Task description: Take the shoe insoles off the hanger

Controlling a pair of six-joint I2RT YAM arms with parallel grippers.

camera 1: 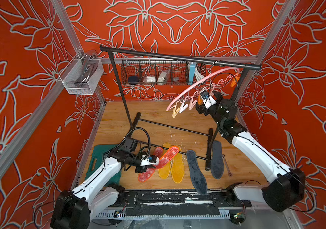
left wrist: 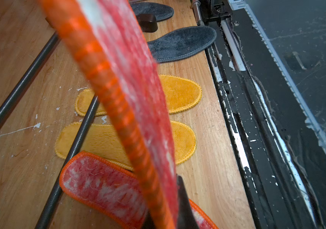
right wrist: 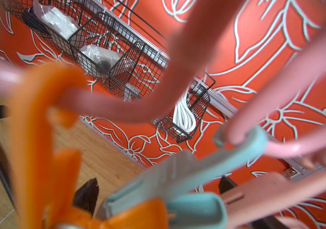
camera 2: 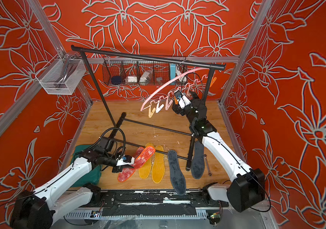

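My left gripper (camera 1: 151, 163) is shut on a red-and-orange insole (left wrist: 140, 106), which stands up close in the left wrist view, low over another red insole (camera 1: 145, 174). Two yellow insoles (camera 1: 177, 171) and two dark grey insoles (camera 1: 196, 171) lie on the board. The pink hanger (camera 1: 193, 84) tilts up at the rack's right, carrying clips and no visible insoles. My right gripper (camera 1: 204, 99) is up among the clips, open, with an orange clip (right wrist: 31, 145), a teal clip (right wrist: 163, 175) and a pink clip close around its fingers.
The black rack bar (camera 1: 163, 56) spans above a wire basket (camera 1: 132, 70) on the back wall. The rack's base bars lie across the board, one over the yellow insoles. A green tray (camera 1: 96, 160) is at front left, a wrench (camera 1: 227, 166) at right. The back middle board is clear except for a base bar of the rack.
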